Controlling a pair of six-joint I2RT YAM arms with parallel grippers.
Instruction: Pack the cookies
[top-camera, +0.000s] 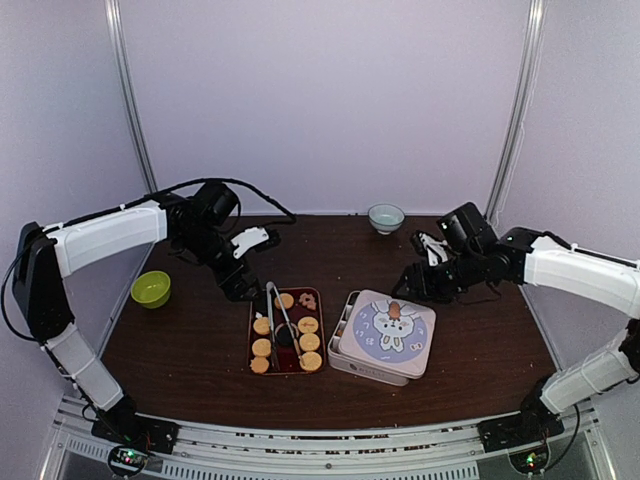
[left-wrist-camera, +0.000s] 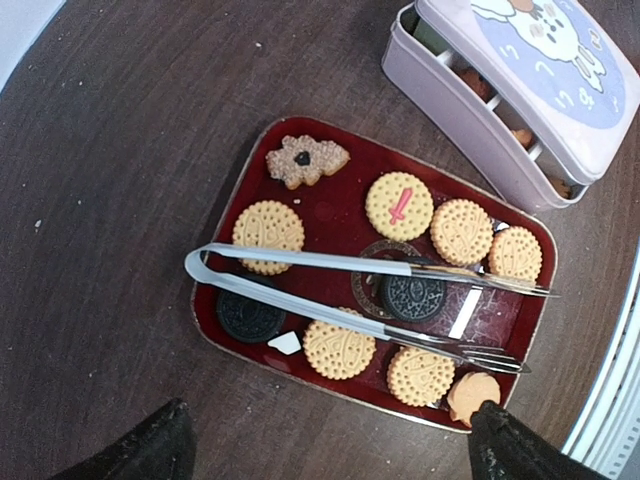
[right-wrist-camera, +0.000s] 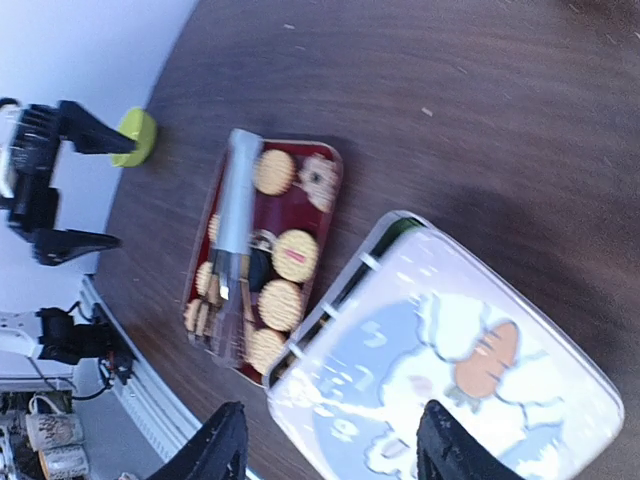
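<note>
A red tray (left-wrist-camera: 330, 210) holds several cookies, a dark sandwich cookie (left-wrist-camera: 247, 315) among them, with blue-handled tongs (left-wrist-camera: 290, 303) lying across it. Beside it sits the pink tin (top-camera: 370, 365) with its bunny lid (top-camera: 390, 330), slightly off on one side, biscuits showing through the gap. My left gripper hovers above and left of the tray, fingers apart, empty. My right gripper is over the lid, fingers apart with nothing held; the right wrist view is blurred.
A green bowl (top-camera: 150, 289) stands at the left, a pale bowl (top-camera: 386, 218) at the back. The back middle of the table is clear.
</note>
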